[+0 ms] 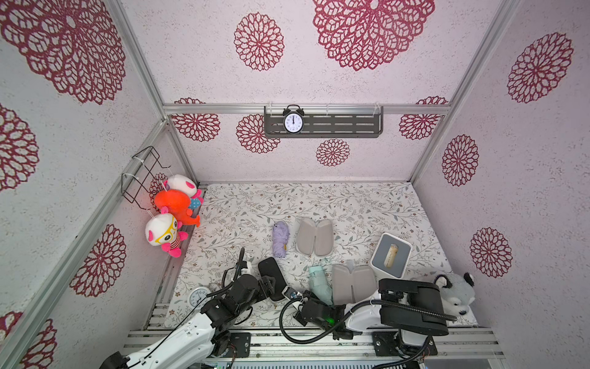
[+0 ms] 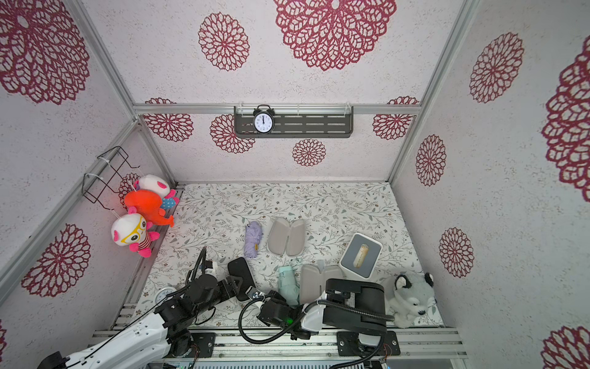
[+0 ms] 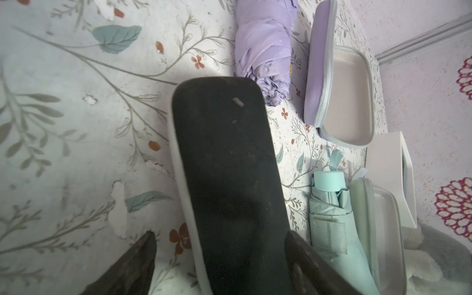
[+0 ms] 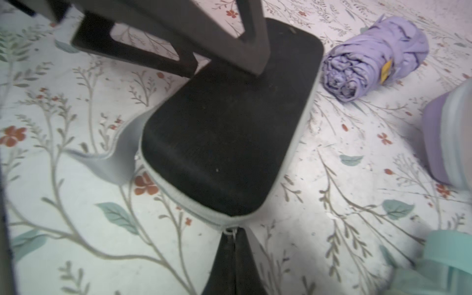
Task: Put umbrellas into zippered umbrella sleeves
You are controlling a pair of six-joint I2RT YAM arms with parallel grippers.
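Note:
A closed black sleeve [image 3: 221, 157] with a pale zip edge lies on the table between the two arms. My left gripper is open, its fingers [image 3: 128, 268] spread on either side of the sleeve's near part. At the sleeve's near corner, my right gripper is shut, with the small metal zipper pull [image 4: 230, 230] at its fingertips. A rolled purple umbrella [image 1: 280, 239] lies just beyond the sleeve. To the right is a mint umbrella [image 1: 319, 284]. Two opened sleeves lie flat: a purple-backed one [image 1: 314, 236] and a mint-backed one [image 1: 354, 284]. Whatever is inside the black sleeve is hidden.
A white-rimmed grey tray [image 1: 404, 259] with a beige object stands at right, near a husky plush [image 1: 456, 295]. A round dial [image 1: 198, 297] sits left of my left arm. The back of the table is clear.

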